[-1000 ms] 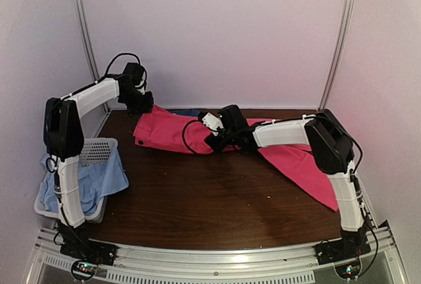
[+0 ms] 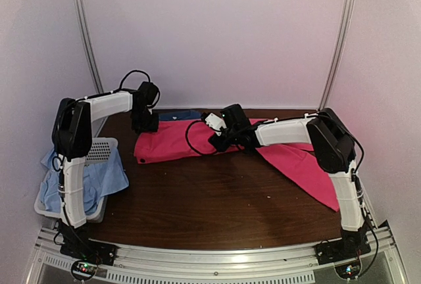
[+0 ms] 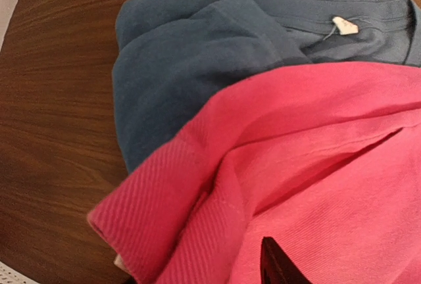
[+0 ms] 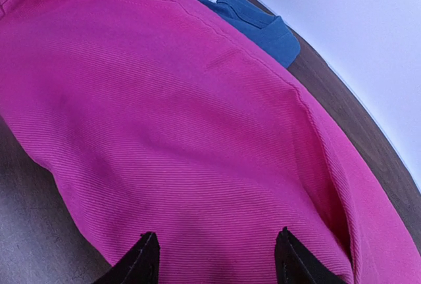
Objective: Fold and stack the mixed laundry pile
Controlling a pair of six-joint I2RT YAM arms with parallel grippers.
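Note:
A pink ribbed garment [image 2: 171, 142] stretches along the back of the table, with a long part running down to the front right. Behind it lies dark blue folded cloth [image 3: 177, 67], showing a small white tag. My left gripper [image 2: 148, 126] is low at the pink garment's left end; in its wrist view the fingers are partly hidden by the pink fold, so its state is unclear. My right gripper sits over the middle of the pink garment, fingers apart, with the cloth lying below and between them.
A white basket [image 2: 99, 152] with light blue clothes [image 2: 99, 182] stands at the left edge. The front middle of the table [image 2: 217, 205] is bare wood. Walls enclose the back and sides.
My left gripper has come down and to the right, and the pink garment's left end, raised a second ago, now lies lower. The right arm is nearly unchanged.

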